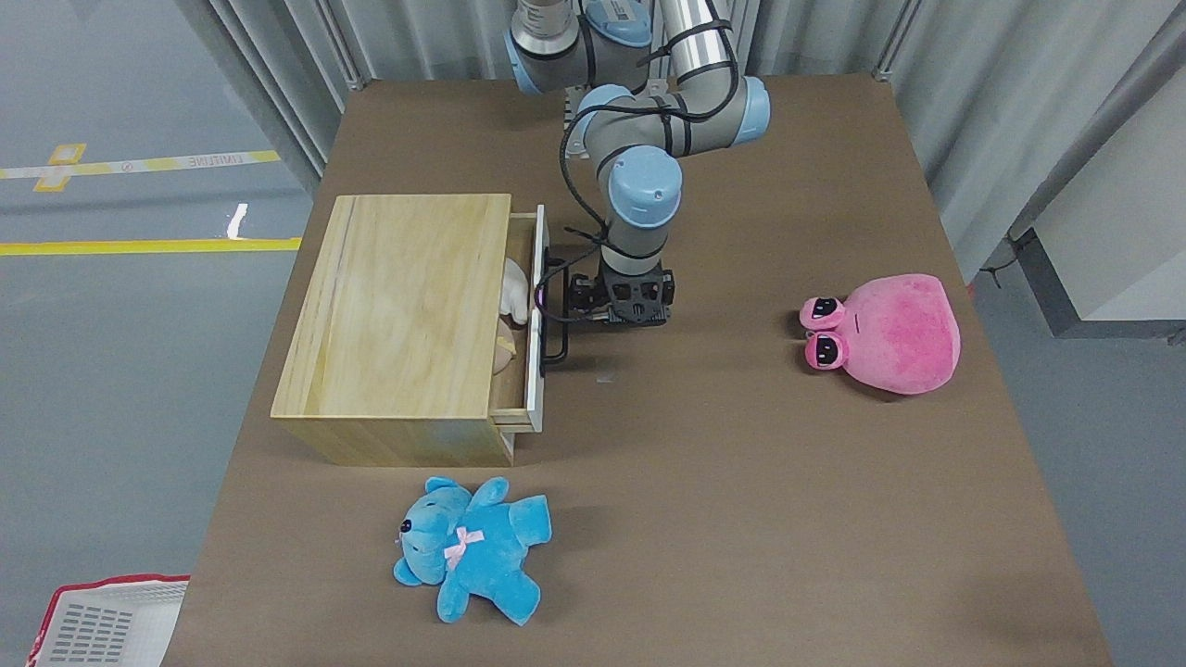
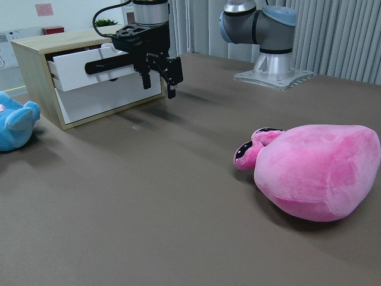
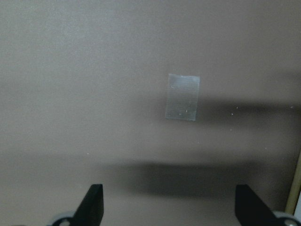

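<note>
My gripper (image 2: 158, 80) is at the front of the drawer (image 2: 65, 68) of the wooden cabinet (image 1: 389, 300), against its black handle (image 1: 558, 345). The drawer is partly out, with a white plush (image 1: 513, 291) and a beige round thing (image 1: 502, 349) inside, both partly hidden. In the wrist view the two fingers stand wide apart over bare table, nothing between them.
A blue bear (image 1: 484, 550) lies near the cabinet's front side, and a pink plush (image 1: 895, 333) lies at the right. The middle and front right of the table (image 1: 778, 500) are clear.
</note>
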